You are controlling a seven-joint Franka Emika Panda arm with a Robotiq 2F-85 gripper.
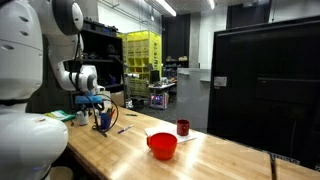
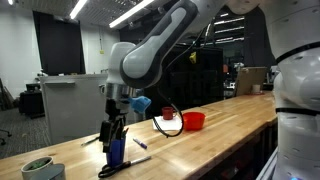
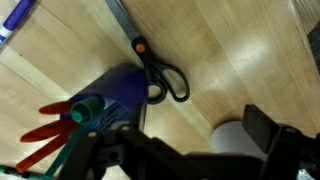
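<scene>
My gripper is open, its two dark fingers wide apart along the bottom of the wrist view. Nothing is held between them. Beside the left finger stands a dark blue holder (image 3: 122, 84) with red-handled (image 3: 42, 132) and green-handled (image 3: 87, 110) items in it. Scissors (image 3: 158, 72) with black handles lie flat on the table against the holder. In exterior view 2 the gripper (image 2: 113, 130) hangs low over the blue holder (image 2: 117, 152), with the scissors (image 2: 124, 167) lying next to it.
A pale round object (image 3: 235, 137) lies near the right finger. A blue marker (image 3: 12, 22) rests at the upper left. Farther along the table are a red bowl (image 1: 161, 146) and a dark red mug (image 1: 183, 127). The wooden tabletop (image 1: 225, 160) right of the bowl is clear.
</scene>
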